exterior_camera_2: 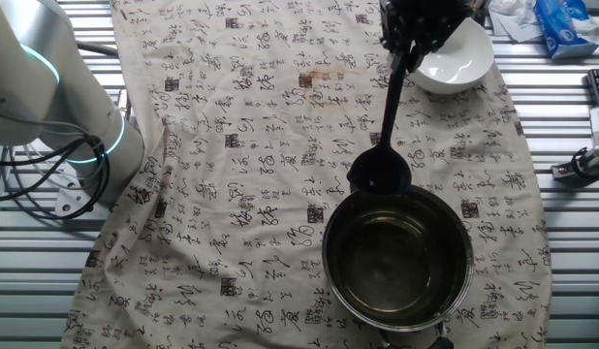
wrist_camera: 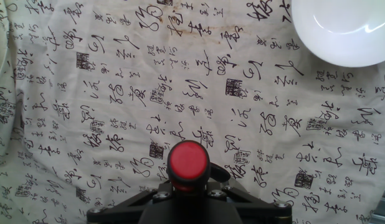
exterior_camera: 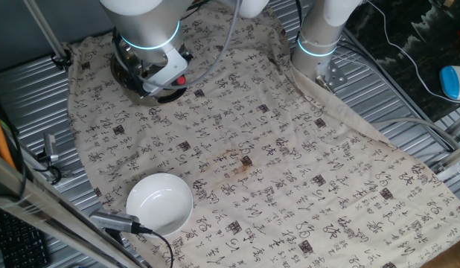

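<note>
A black ladle hangs from my gripper, which is shut on its handle. In the wrist view the handle's red end sticks up between the fingers of the gripper. Exterior view 2 shows the ladle's bowl overlapping the far rim of a metal pot; whether it touches the rim, I cannot tell. My arm covers part of the pot in exterior view 1. A white bowl rests on the cloth, apart from the pot, and looks empty.
A patterned cloth with folds covers the table, wide and clear between bowl and pot. A camera on a mount stands close by the bowl. My arm's base rises at the back. A blue packet lies beyond the bowl.
</note>
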